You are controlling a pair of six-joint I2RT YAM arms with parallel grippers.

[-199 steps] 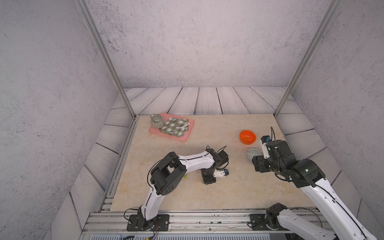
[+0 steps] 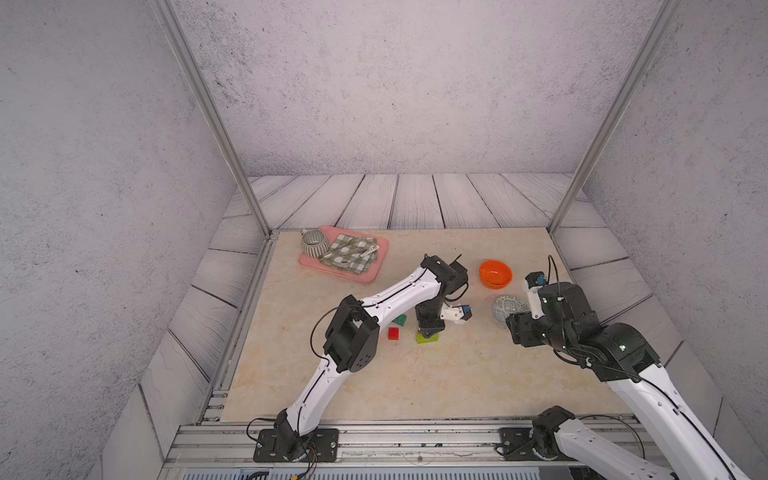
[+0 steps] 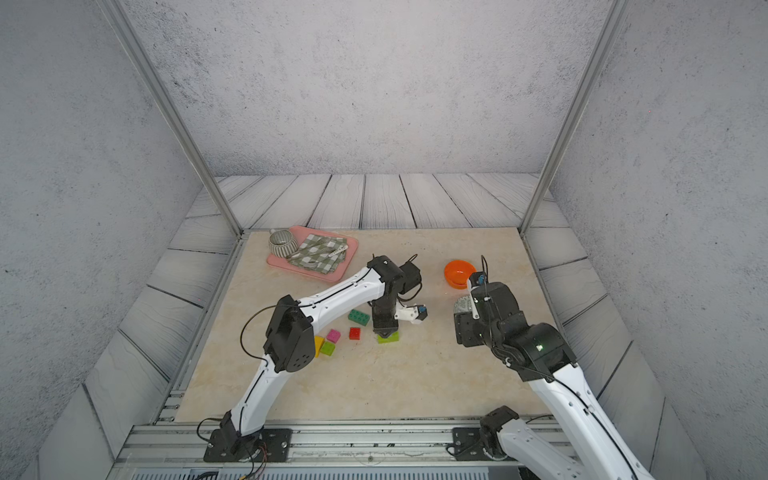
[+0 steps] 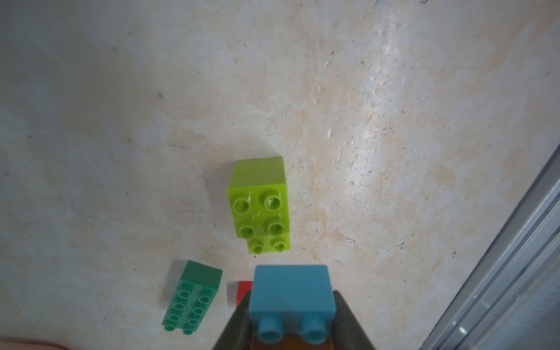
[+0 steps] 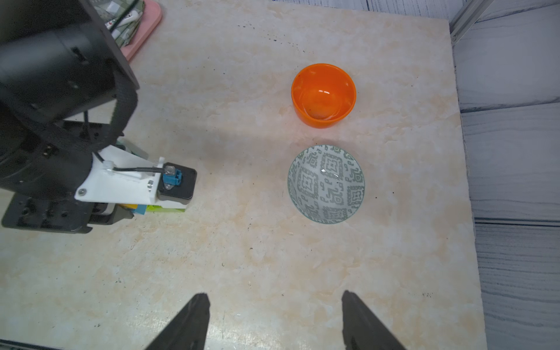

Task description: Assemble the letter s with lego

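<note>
My left gripper is shut on a light blue brick (image 4: pixel 291 288), seen close in the left wrist view, with something orange beneath it. It hangs over the table near a lime green stack (image 4: pixel 258 207), which lies beside a green brick (image 4: pixel 192 297) and a partly hidden red brick (image 4: pixel 243 288). Pink (image 3: pixel 333 336), yellow (image 3: pixel 318 345) and another green brick (image 3: pixel 327 349) lie to the left in the top right view. My right gripper is raised over the right side, fingers apart with nothing between them.
An orange bowl (image 5: pixel 323 93) and a grey patterned dish (image 5: pixel 325 183) stand on the right. A pink tray (image 2: pixel 368 272) with a checked cloth and striped pot sits back left. The table's front middle and front right are clear.
My left gripper has moved toward the back and slightly right, its arm rising and stretching out. The right arm has shifted only very slightly.
</note>
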